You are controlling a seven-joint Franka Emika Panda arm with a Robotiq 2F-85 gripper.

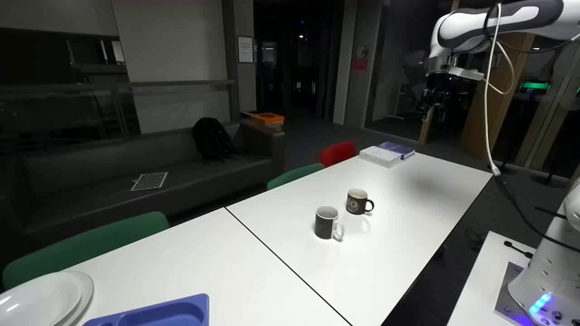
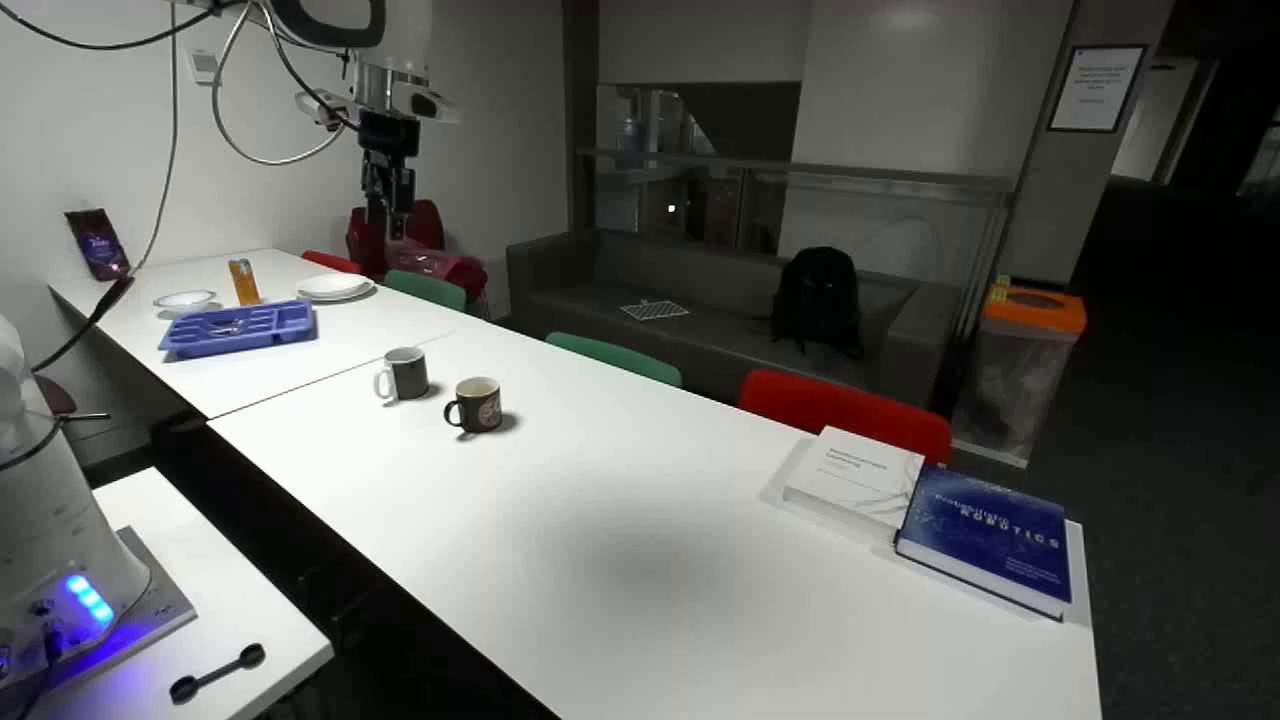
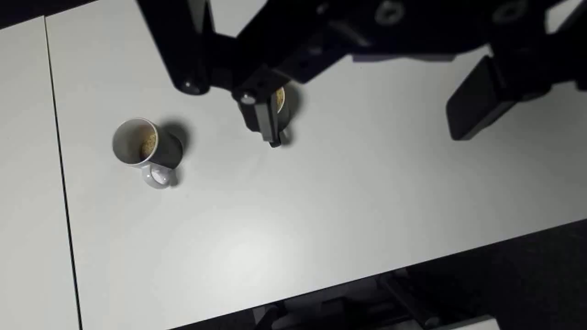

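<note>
My gripper is open, its two dark fingers wide apart with only bare table showing between them. It hangs well above the table, as the second exterior view shows the gripper high over the surface. A grey mug with a white handle stands upright; from above, this mug has some brownish stuff inside. Close by stands a dark mug with a light print, its handle dark. In the wrist view one finger hides most of the dark mug. Neither mug is touched.
Two books, one white and one blue, lie at one table end. Toward the other end are a blue cutlery tray, white plates, a bowl and an orange container. The table between mugs and books is clear.
</note>
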